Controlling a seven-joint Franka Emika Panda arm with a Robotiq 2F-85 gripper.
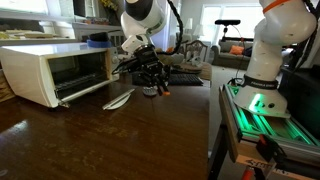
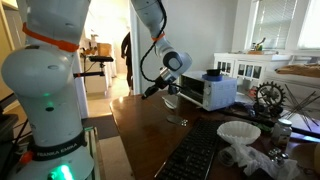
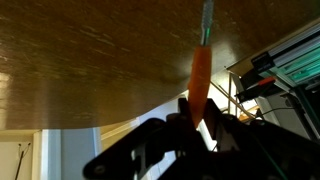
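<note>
In the wrist view, an orange handle with a grey-green shaft stands out from between the black fingers of my gripper, which is shut on it. In exterior view 1 my gripper hangs over the brown table, and the orange end of the handle shows at its right side. Exterior view 2 has the gripper beyond the middle of the table, too small there for its fingers to be told apart. Only open tabletop shows under the shaft in the wrist view.
A white toaster oven stands at the back left, with a pale, long, thin object in front. Closer to exterior view 2's camera lie a black keyboard, a white bowl and clear plastic. The table's front left is clear.
</note>
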